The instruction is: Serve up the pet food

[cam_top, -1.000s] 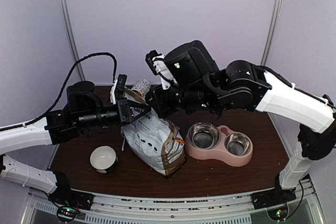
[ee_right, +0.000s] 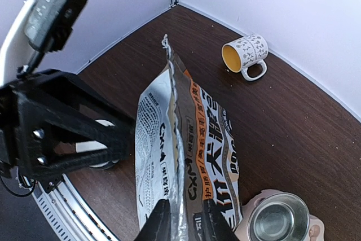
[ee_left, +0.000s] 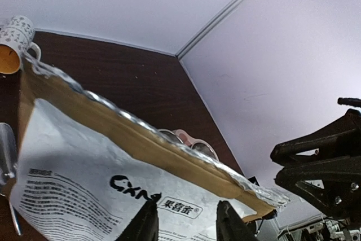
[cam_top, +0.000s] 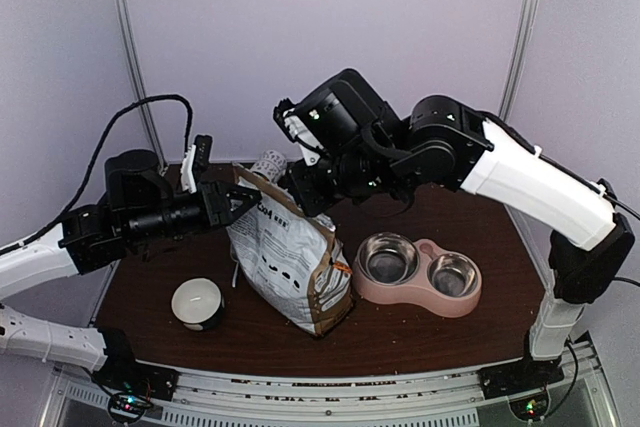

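The pet food bag (cam_top: 285,262) stands mid-table, its crimped top edge running across the left wrist view. My left gripper is part open at the bag's upper face, its fingertips in front of the printed label. In the right wrist view my right gripper has its fingertips at the near end of that crimped edge; whether it holds it I cannot tell. The pink double bowl (cam_top: 408,297) with steel inserts sits right of the bag, and a small white bowl (cam_top: 197,300) to its left.
A patterned mug (ee_right: 248,52) lies on its side behind the bag. A metal utensil (ee_left: 7,150) is beside the bag. The back right of the table is clear. Walls enclose the table.
My left gripper has moved left and slightly toward the back. The right gripper has risen since about a second ago, and more of the bag's top shows between the arms.
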